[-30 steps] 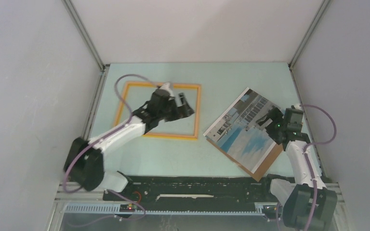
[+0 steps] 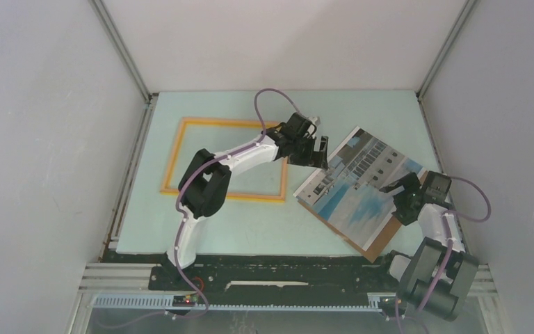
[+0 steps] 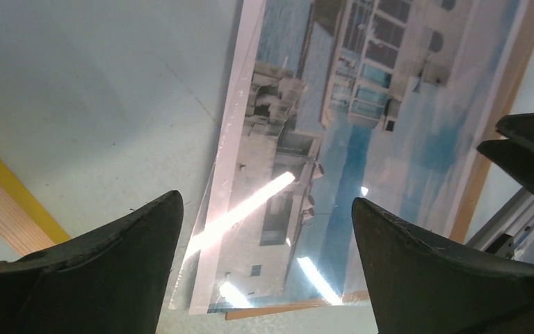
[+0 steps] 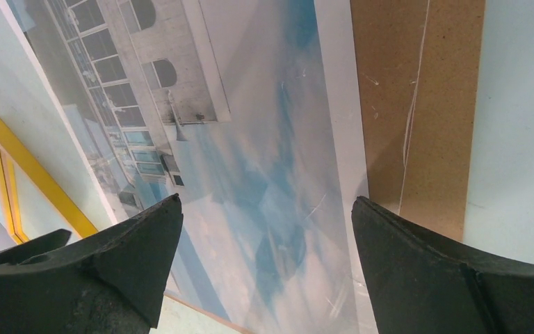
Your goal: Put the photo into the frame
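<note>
On the right half of the table the photo lies tilted under a clear glossy sheet, on top of a brown backing board. The empty yellow wooden frame is flat on the left. My left gripper is open near the photo's upper-left edge; in the left wrist view the photo's white border passes between and beyond its fingers. My right gripper hovers open over the photo's right side. In the right wrist view, photo and board span the gap between its fingers, neither gripped.
The pale table is clear in front of the frame and behind the photo. The left arm reaches across the frame and hides part of its right side. White walls stand close on both sides.
My left gripper has moved right, from over the frame to the photo's left edge. The right gripper has shifted slightly right and down a little in the top view. Photo and frame have stayed put.
</note>
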